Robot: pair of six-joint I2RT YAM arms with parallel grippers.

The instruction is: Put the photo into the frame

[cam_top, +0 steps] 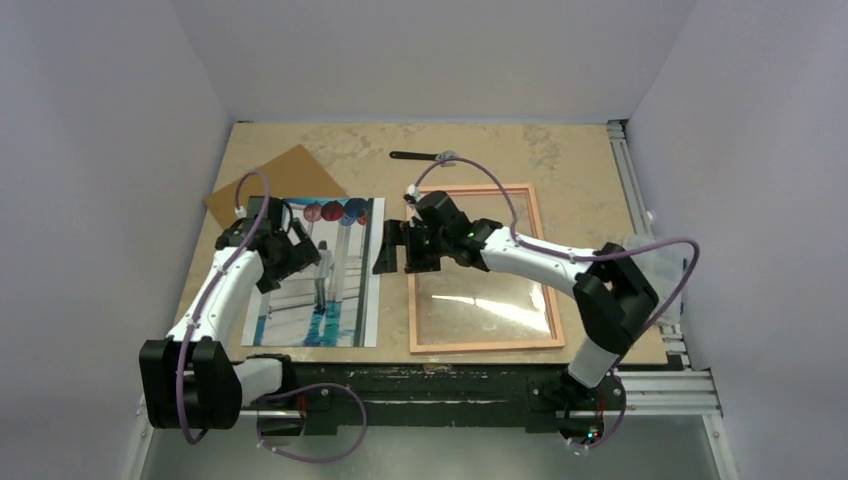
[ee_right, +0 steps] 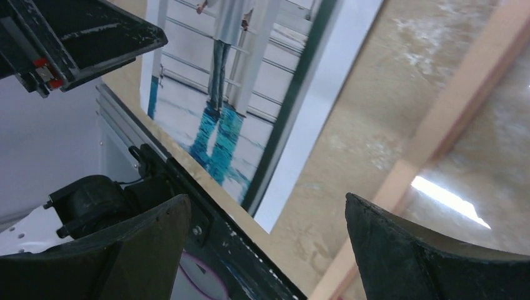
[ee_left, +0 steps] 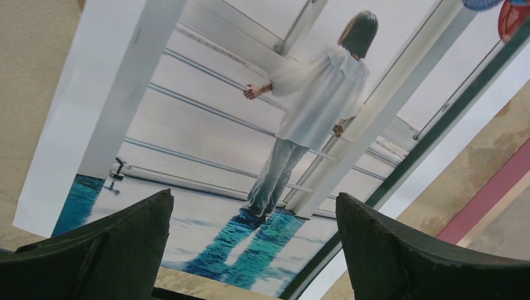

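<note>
The photo, a print of a figure at a railing with coloured balloons, lies flat on the left of the board. My left gripper hangs open over its left part; in the left wrist view the photo fills the space between the fingers, none of it gripped. The wooden frame, with a clear panel, lies to the right. My right gripper is open, above the gap between photo and frame; in the right wrist view the photo and the frame's wooden edge are below it.
A brown backing board lies behind and partly under the photo. An adjustable wrench lies at the back middle, and a translucent plastic item at the far right. The back right of the board is clear.
</note>
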